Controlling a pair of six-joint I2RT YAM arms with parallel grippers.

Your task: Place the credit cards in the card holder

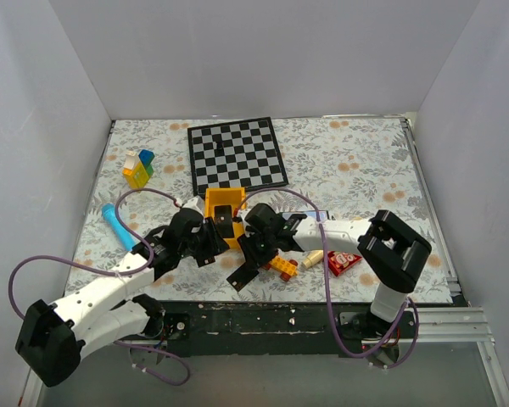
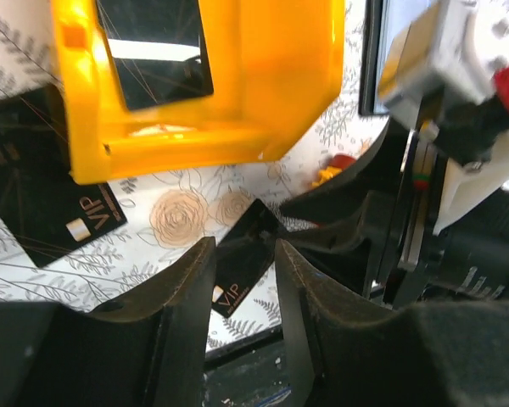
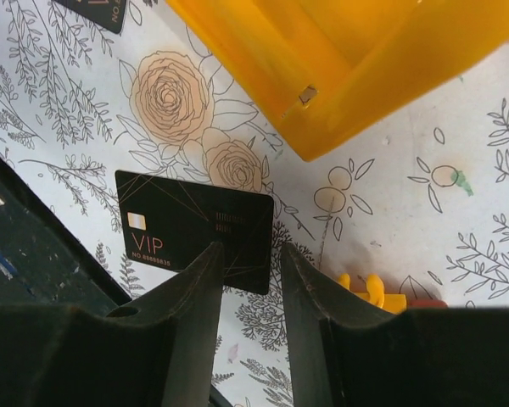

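Note:
The yellow card holder (image 1: pixel 214 197) stands mid-table with one black card (image 2: pixel 148 51) lying inside. A second black card (image 2: pixel 42 174) lies on the table beside the holder, partly covered in the top view by my left gripper (image 1: pixel 220 243). Nearer the front edge is a third black VIP card (image 3: pixel 199 229), flat on the cloth. Over that card hangs my right gripper, fingers apart and empty, card below them. In its own view, the left gripper also has a gap between its fingers, empty, with the third card beyond.
An orange toy car (image 1: pixel 282 266) sits just right of the front card, close to the right gripper. A red box (image 1: pixel 343 261), a beige roll (image 1: pixel 311 259), a chessboard (image 1: pixel 237 153), blocks (image 1: pixel 137 172) and a blue object (image 1: pixel 117 227) lie around. Both grippers are close together.

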